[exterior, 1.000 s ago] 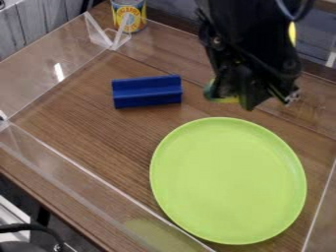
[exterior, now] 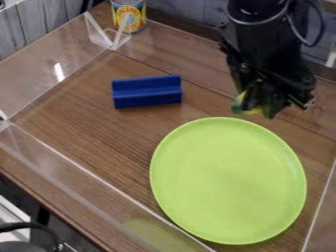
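Observation:
The black gripper (exterior: 269, 94) hangs over the table at the upper right, above the back edge of a large green plate (exterior: 227, 180). It is shut on a small yellow-green object (exterior: 243, 103), mostly hidden by the fingers, so its shape is hard to tell. A blue plastic block (exterior: 147, 93) lies on the wood to the left of the plate.
A can (exterior: 129, 14) stands at the back left corner behind a clear plastic piece. Clear walls edge the wooden table (exterior: 79, 128) at the left and front. The wood left of the plate and around the blue block is free.
Over the last second the gripper has moved right and down, with the yellow-green object in it. The plate, blue block and can have not moved.

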